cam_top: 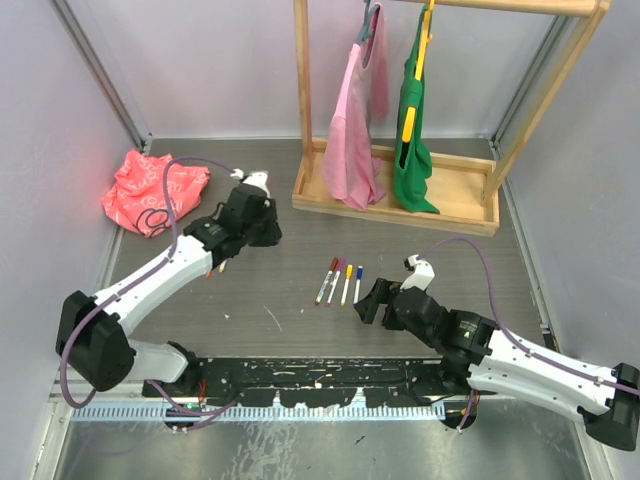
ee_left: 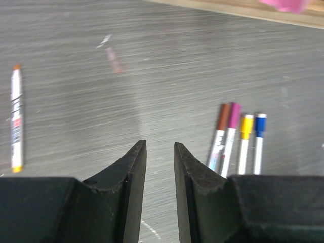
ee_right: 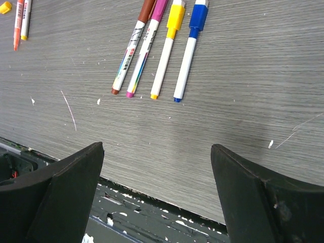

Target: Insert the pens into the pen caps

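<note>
Four capped markers lie in a row mid-table: brown (ee_right: 130,48), magenta (ee_right: 145,50), yellow (ee_right: 167,50) and blue (ee_right: 190,50). At left in the left wrist view lies a white marker (ee_left: 16,121); at top left in the right wrist view are an orange marker (ee_right: 18,25) and a small yellow cap (ee_right: 5,7). My left gripper hangs above the left-middle table, fingers part open, nothing visible between them. My right gripper stands open, low at the front right, beside the marker row.
A wooden tray (cam_top: 460,215) with a rack holding pink and green garments stands at the back right. A red bag (cam_top: 140,185) with a dark cord lies at the back left. The table between is clear.
</note>
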